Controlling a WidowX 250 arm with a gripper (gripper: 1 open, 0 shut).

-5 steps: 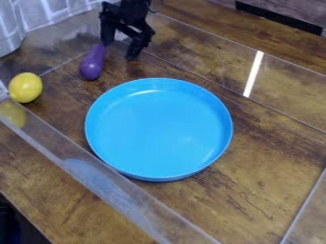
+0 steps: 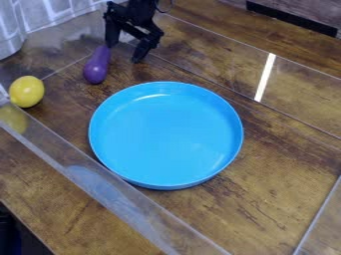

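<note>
The black gripper is at the top, just above and behind a purple eggplant that lies on the wooden surface. It is small and dark, and it is open. A yellow lemon-like object lies at the left. A large empty blue plate fills the middle.
A clear transparent edge runs diagonally along the lower left, with a pale translucent item at the top left. The wooden surface is clear on the right and at the upper right.
</note>
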